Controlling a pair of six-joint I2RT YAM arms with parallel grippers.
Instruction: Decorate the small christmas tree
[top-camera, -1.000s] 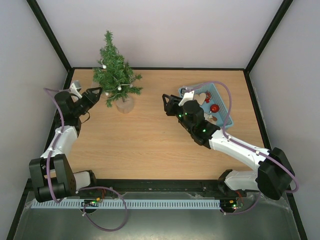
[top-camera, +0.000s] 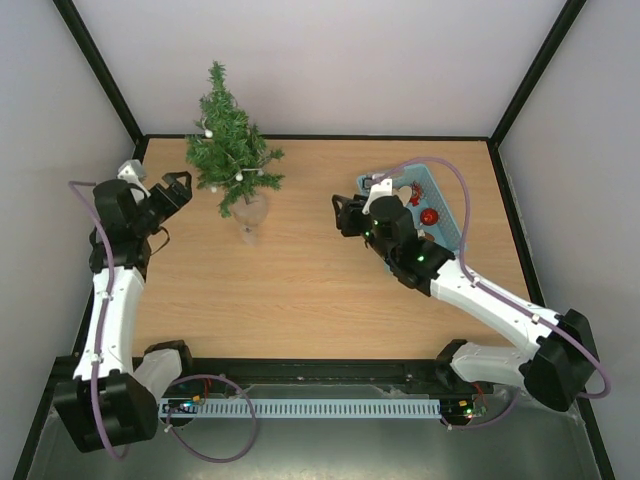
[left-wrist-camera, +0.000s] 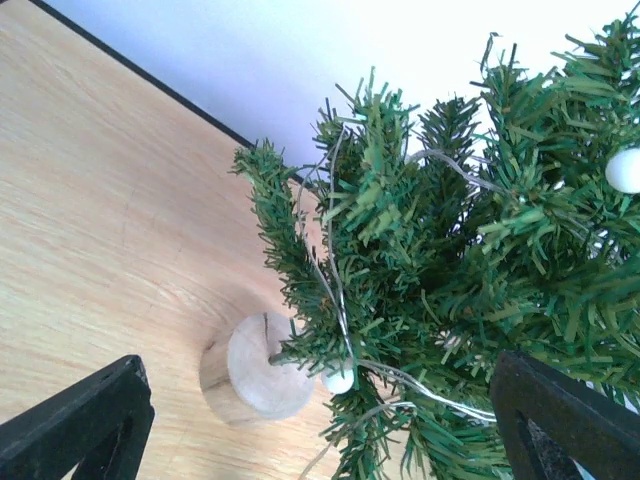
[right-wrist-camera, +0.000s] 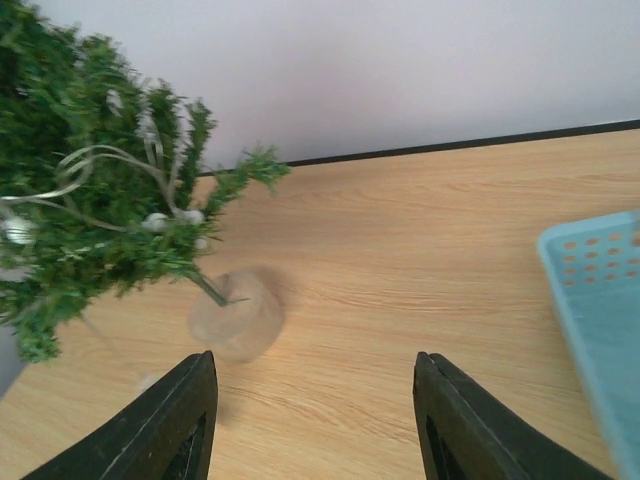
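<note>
The small green Christmas tree stands on its round wooden base at the back left, with a wire and white balls on its branches. My left gripper is left of the tree, its fingers open; branches show beyond them in the left wrist view. A small pale, blurred thing shows just in front of the base; I cannot tell what it is. At the table's middle right, my right gripper hangs open and empty. Red ornaments lie in the blue basket, partly behind the right arm.
Dark rails and pale walls bound the wooden table. Its middle and front are clear. Between the tree's base and the basket lies bare wood. A purple hose runs along the right arm and over the basket.
My left gripper has drawn a little left, away from the tree. The right gripper has moved slightly right. The pale blurred thing in front of the base is newly visible.
</note>
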